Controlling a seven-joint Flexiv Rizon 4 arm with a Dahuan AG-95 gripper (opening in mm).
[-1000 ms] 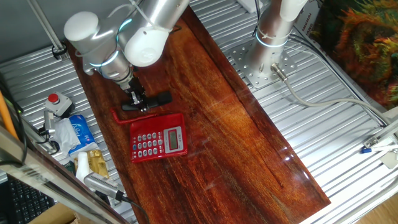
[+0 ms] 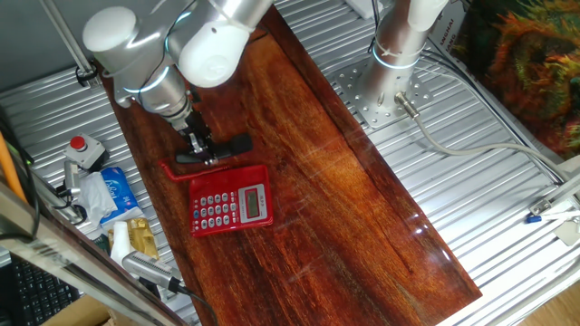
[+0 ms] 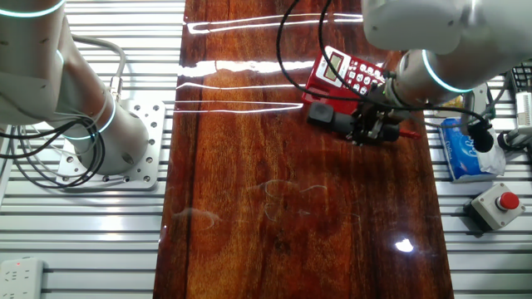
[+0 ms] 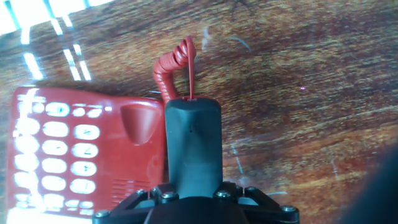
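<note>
A red desk telephone (image 2: pixel 231 201) with a keypad and small display lies on the wooden table. Its black handset (image 4: pixel 194 143) is off the body, alongside one edge, with a coiled red cord (image 4: pixel 168 71) at its end. My gripper (image 2: pixel 205 150) is over the middle of the handset and appears shut on it, the fingers at its two sides. In the wrist view the gripper's body hides one half of the handset. In exterior view 2 the black handset (image 3: pixel 332 119) juts out beside the gripper; its height above the table cannot be told.
A blue tissue pack (image 3: pixel 470 151) and a red-topped emergency button (image 3: pixel 499 205) sit beyond the table's edge. My own arm's base (image 2: pixel 385 91) stands on the opposite side. Most of the wooden table (image 2: pixel 353 226) is clear.
The arm's upper joints have shifted slightly up and left in exterior view 1. The gripper and handset stay nearly in the same place; the telephone body has not moved.
</note>
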